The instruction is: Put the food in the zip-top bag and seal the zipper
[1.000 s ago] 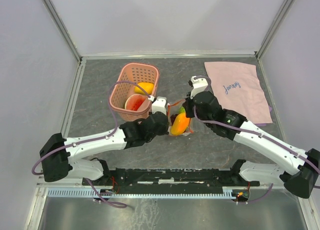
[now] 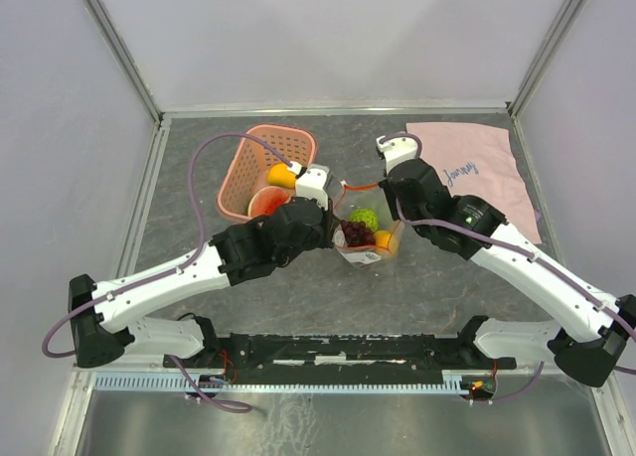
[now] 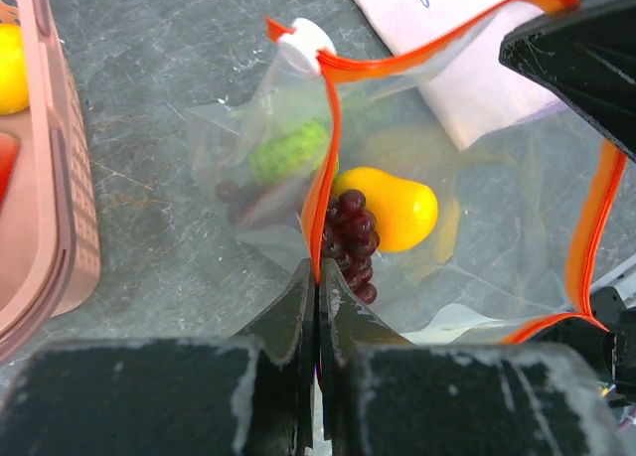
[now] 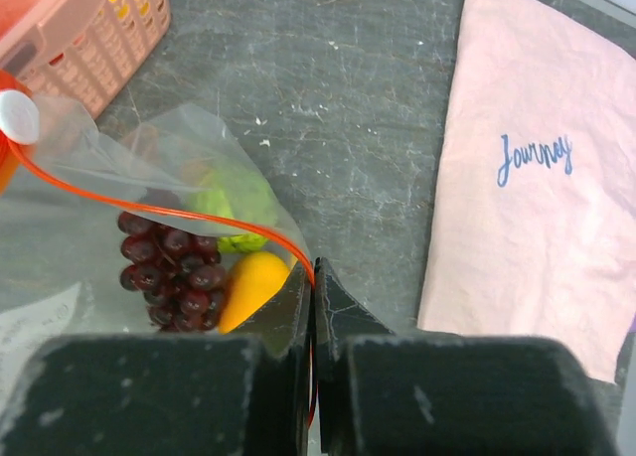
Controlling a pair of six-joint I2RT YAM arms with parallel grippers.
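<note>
The clear zip bag (image 2: pixel 368 252) stands open at the centre, holding red grapes (image 4: pixel 164 267), a yellow fruit (image 3: pixel 393 208) and a green item (image 2: pixel 363 220). My left gripper is shut on one edge of the bag's orange zipper. My right gripper has the orange zipper strip at the opposite edge running between its fingertips, which stand close together. A white slider tab (image 3: pixel 306 47) sits on the zipper.
A pink basket (image 2: pixel 237 178) with yellow and red food stands back left. A pink "Journey" cloth (image 4: pixel 527 218) lies at the right. Dark bare mat (image 2: pixel 209 317) shows in front.
Both arms have shifted and the bag's mouth is spread wider, its contents now more visible. The left arm moved well up from a second ago; the right moved rightward.
</note>
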